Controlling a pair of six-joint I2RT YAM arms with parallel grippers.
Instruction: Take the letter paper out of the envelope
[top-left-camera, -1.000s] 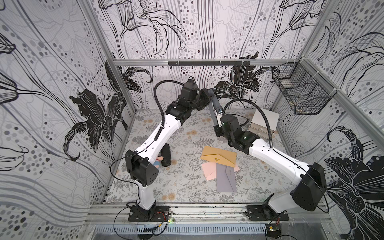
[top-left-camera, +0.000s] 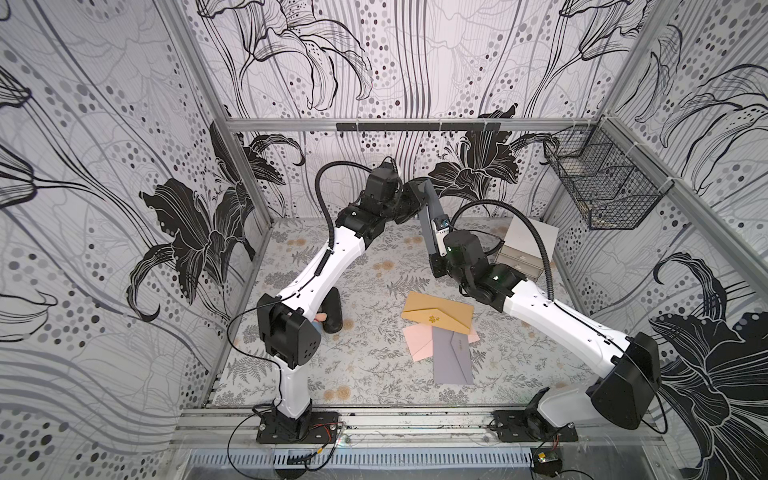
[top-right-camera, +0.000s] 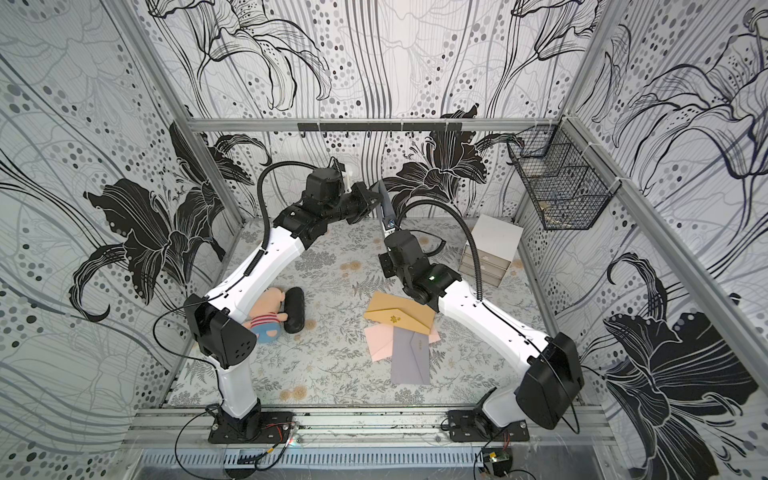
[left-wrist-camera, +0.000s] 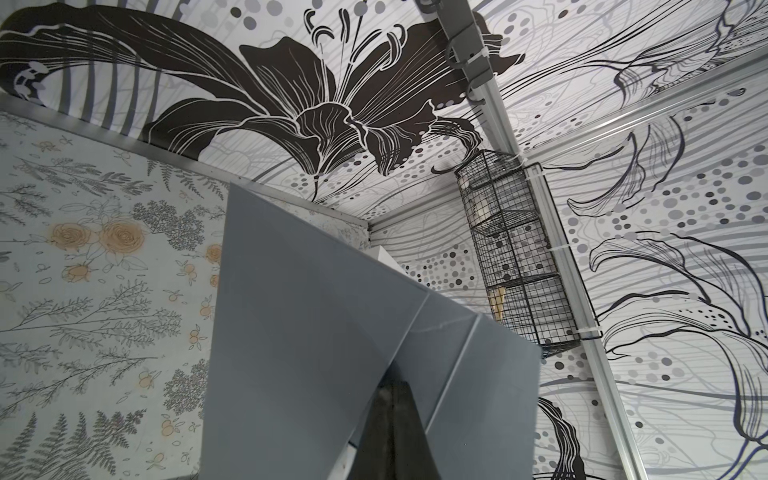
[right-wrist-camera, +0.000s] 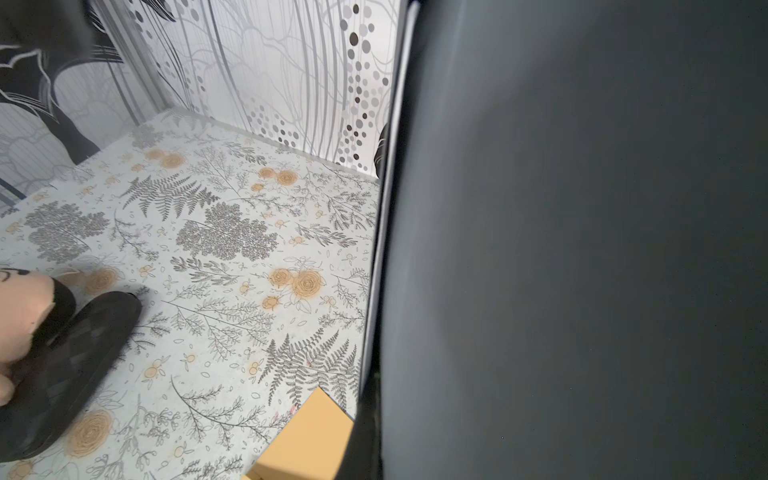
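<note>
A dark blue-grey envelope (left-wrist-camera: 312, 320) is held up above the table, its broad faces filling the lower middle of the left wrist view. My right gripper is shut on the envelope's edge; the envelope covers the right half of the right wrist view. My left gripper is shut at the envelope's folded side, its tips close against a dark gap between two panels, nothing visible between its fingers. Whether the tips reach inside is unclear. I cannot make out any letter paper; the envelope's interior is hidden.
A yellow envelope (top-left-camera: 436, 310), a pink envelope (top-left-camera: 417, 340) and a lavender envelope (top-left-camera: 453, 356) overlap on the table. A doll (top-right-camera: 265, 312) lies left beside a black case (top-right-camera: 294, 310). A white drawer box (top-right-camera: 492, 248) stands back right, below a wire basket (top-right-camera: 564, 176).
Both arms have shifted slightly to the right, carrying the envelope with them. The envelopes on the table have not moved.
</note>
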